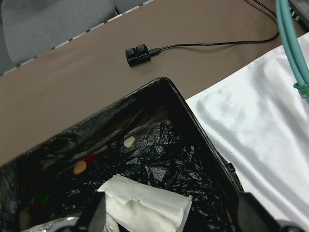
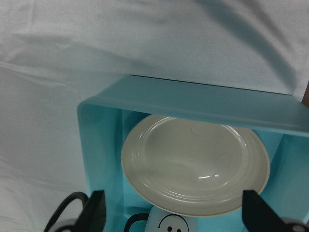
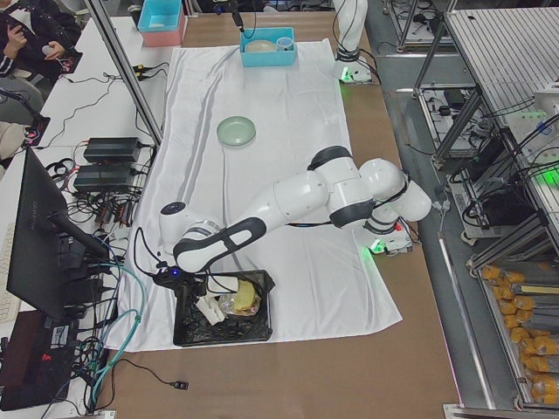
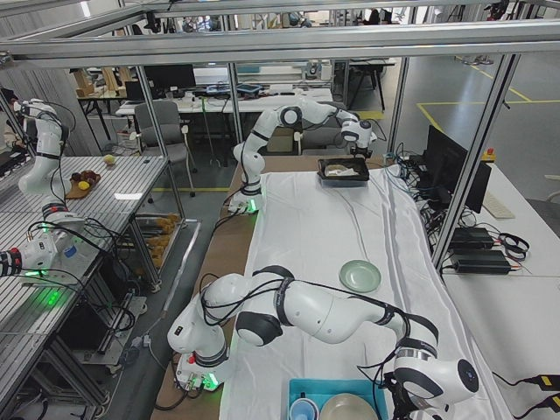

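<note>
A black plastic-lined bin (image 3: pixel 223 329) holds crumpled white paper (image 1: pixel 145 203), a yellowish item (image 3: pixel 244 295) in clear wrap and small scraps. My left gripper hangs over it, open, with the paper visible below between its fingers. At the far end, my right gripper stands open over a blue container (image 2: pixel 99 140), which holds a cream plate (image 2: pixel 193 159) and a cup with a drawn face (image 2: pixel 169 222). A green plate (image 3: pixel 236 131) lies alone on the white cloth.
The middle of the white cloth (image 3: pixel 288 105) is mostly clear. A monitor (image 3: pixel 44 244), cables and black boxes (image 3: pixel 105 175) line the left side. Teal hoses (image 1: pixel 294 48) run beside the bin. Metal frame posts border the table.
</note>
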